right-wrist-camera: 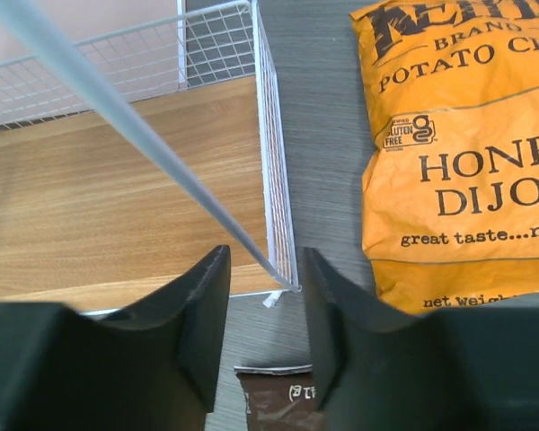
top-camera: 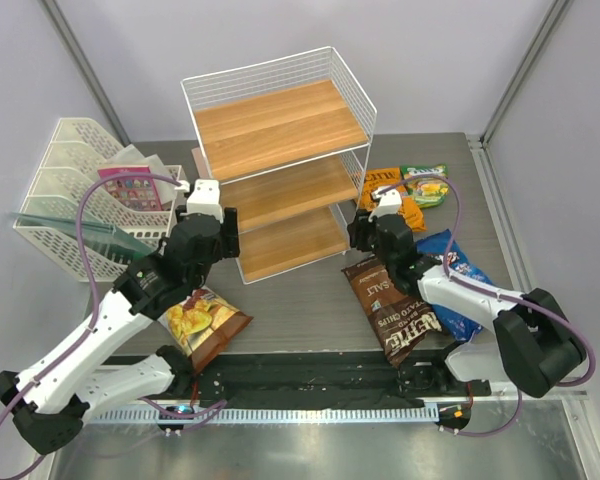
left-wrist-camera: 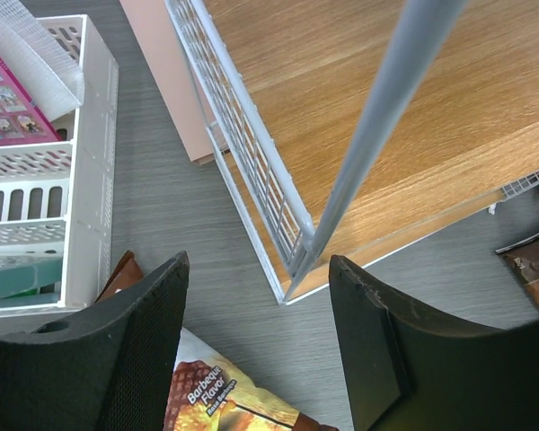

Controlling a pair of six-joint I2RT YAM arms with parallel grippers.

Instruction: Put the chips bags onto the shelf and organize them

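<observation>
A three-tier shelf (top-camera: 270, 125) with wooden boards and white wire sides stands empty in the middle. My left gripper is part open beside its left post. My right gripper is part open at the right post. Chips bags lie on the counter: barbecue (top-camera: 205, 320) at front left, brown (top-camera: 390, 310) at front right, blue (top-camera: 460, 265) on the right, orange honey dijon (right-wrist-camera: 458, 162) and green (top-camera: 425, 178) behind. Whether either gripper touches a post is unclear.
A white basket (top-camera: 55, 225) with packets fills the left side. Walls bound the counter at back and right. Some bare counter (top-camera: 290, 320) shows in front of the shelf.
</observation>
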